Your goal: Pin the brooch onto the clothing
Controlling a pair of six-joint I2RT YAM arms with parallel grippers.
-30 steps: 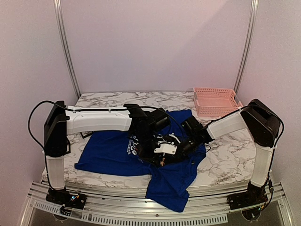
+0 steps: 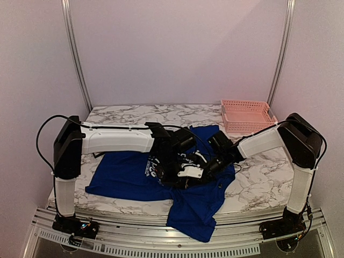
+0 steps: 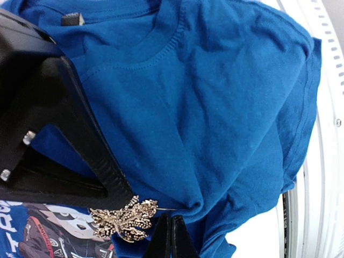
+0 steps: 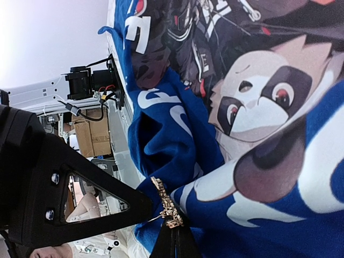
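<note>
A blue printed T-shirt (image 2: 123,177) lies rumpled on the marble table. The gold beaded brooch (image 3: 122,220) sits at the meeting grippers in the left wrist view, its pin running right to a fold of blue cloth; whether it pierces is unclear. My left gripper is shut at that fold, just right of the brooch. In the right wrist view, my right gripper is shut directly below the brooch (image 4: 166,204); what lies between its fingers is hidden. Both grippers are crowded together over the shirt's middle in the top view.
A pink plastic basket (image 2: 247,129) stands at the back right. Bare marble (image 2: 123,114) shows along the back of the table and at the right. Part of the shirt hangs over the front edge.
In the top view my left arm has shifted slightly to the right. The right arm and the shirt look nearly unchanged.
</note>
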